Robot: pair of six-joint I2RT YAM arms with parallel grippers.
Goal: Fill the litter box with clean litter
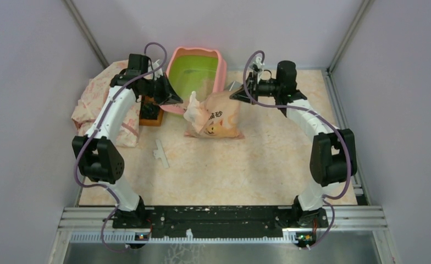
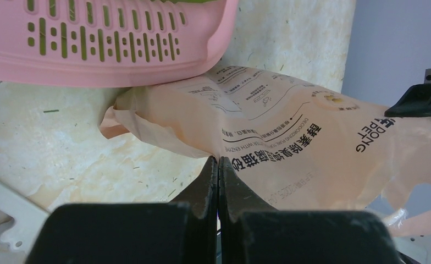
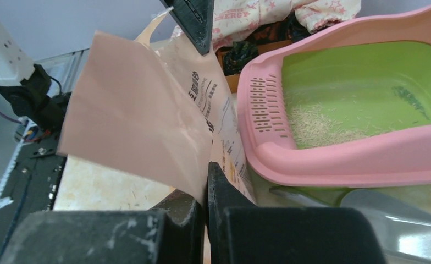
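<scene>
A pink litter box (image 1: 220, 71) with green inside stands at the back; a little litter shows inside in the right wrist view. The tan litter bag (image 1: 221, 118) stands before it, upper part crumpled, printed side visible in the left wrist view (image 2: 290, 148). My left gripper is shut at the bag's thin edge on the left; whether paper is between its fingers is hard to tell. My right gripper is shut at the bag's upper right corner, a flap of paper rising right at its fingertips; whether it grips it is unclear.
A patterned cloth (image 1: 100, 99) and a wooden box (image 1: 150, 121) lie at the left. A white flat piece (image 1: 161, 154) lies on the table (image 1: 274, 165). A clear scoop (image 3: 389, 225) is behind the bag. The front and right of the table are clear.
</scene>
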